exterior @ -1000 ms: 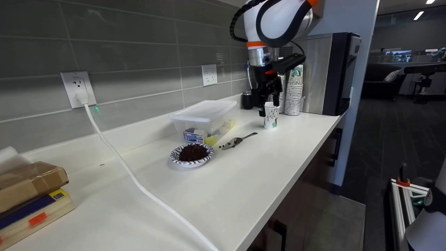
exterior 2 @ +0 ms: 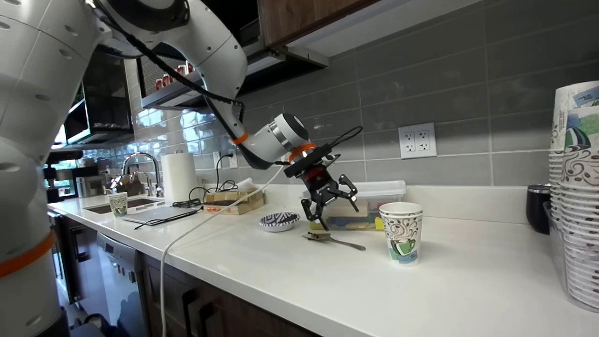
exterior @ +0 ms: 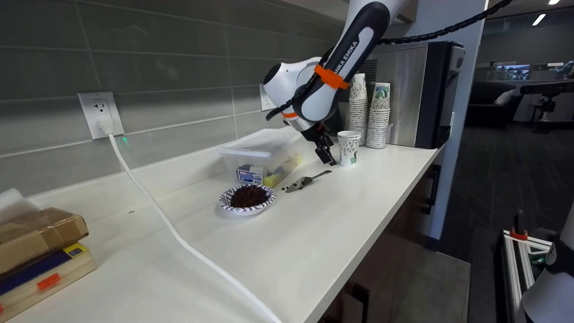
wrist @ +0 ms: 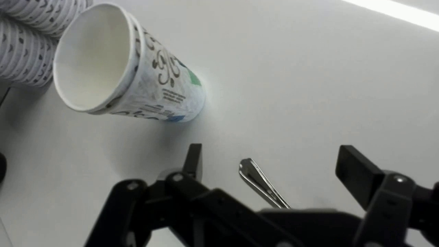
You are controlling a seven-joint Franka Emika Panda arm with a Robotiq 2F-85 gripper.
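Note:
My gripper is open, its two black fingers wide apart with nothing between them. In the wrist view the handle of a metal spoon-like utensil point(wrist: 263, 181) lies on the counter below the gap; the rest of it is hidden by the gripper. Its dark-crusted head point(exterior 2: 318, 236) shows in exterior view 2, below the gripper point(exterior 2: 339, 208). A patterned paper cup point(exterior 2: 404, 238), double-rimmed as if two are nested, stands upright to the right of the gripper, untouched. A zigzag-patterned bowl point(exterior: 246, 210) holds dark brown bits, and a few crumbs lie by the utensil.
A clear lidded plastic box point(exterior: 262, 153) stands by the wall behind the utensil. Tall stacks of paper cups point(exterior: 377, 124) stand beside the steel machine point(exterior: 401, 91). A white cable point(exterior: 177, 237) crosses the counter. The front counter point(exterior: 301, 242) is clear.
The arm has swung, and the gripper has moved left and lower, from beside the cup towards the utensil, tilting over. Cup, bowl and utensil appear unmoved.

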